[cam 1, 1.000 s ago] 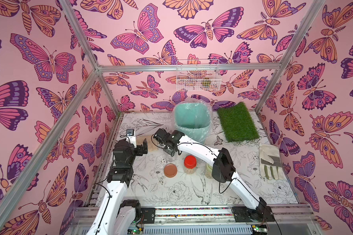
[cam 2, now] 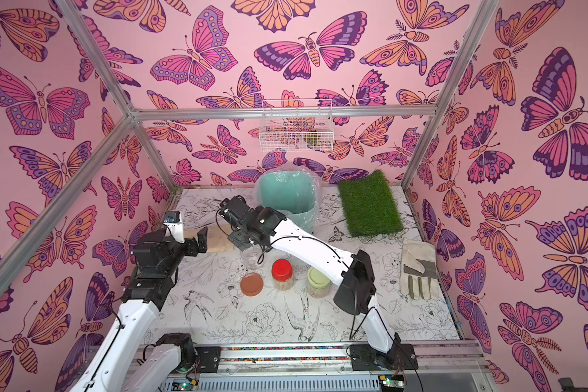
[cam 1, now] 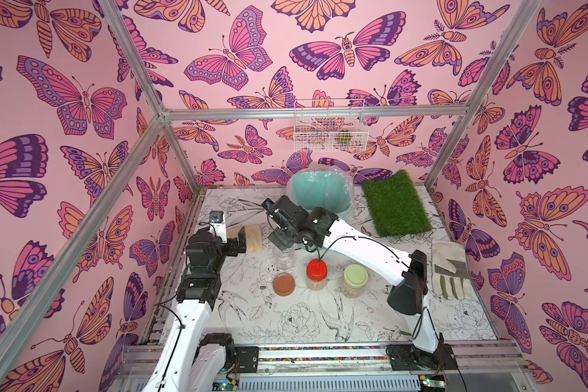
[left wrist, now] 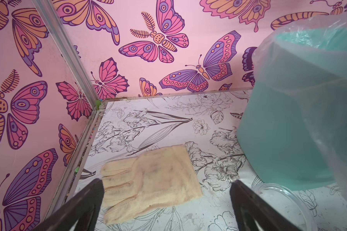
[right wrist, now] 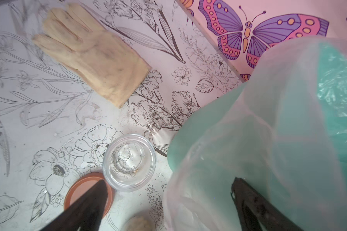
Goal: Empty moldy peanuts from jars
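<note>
An empty clear jar (right wrist: 129, 162) stands beside a teal bin with a clear liner (cam 1: 320, 192). My right gripper is open above it, at the bin's front-left; its pads flank empty space in the right wrist view. My left gripper is open at the left, nothing between its fingers, facing a beige glove (left wrist: 154, 177) lying flat. A brown lid (cam 1: 283, 284) lies in front of the clear jar. To its right stand a red-lidded jar (cam 1: 317, 269) with pale contents and a green-lidded jar (cam 1: 354, 275).
A turf mat (cam 1: 395, 204) lies back right, a grey-and-white glove (cam 1: 450, 271) at the right edge. A wire basket (cam 1: 330, 137) hangs on the back wall. The table's front is mostly clear.
My right arm has risen and shifted slightly toward the back, above the jar by the bin, uncovering the green-lidded jar in the top left view. My left arm is nearly unchanged.
</note>
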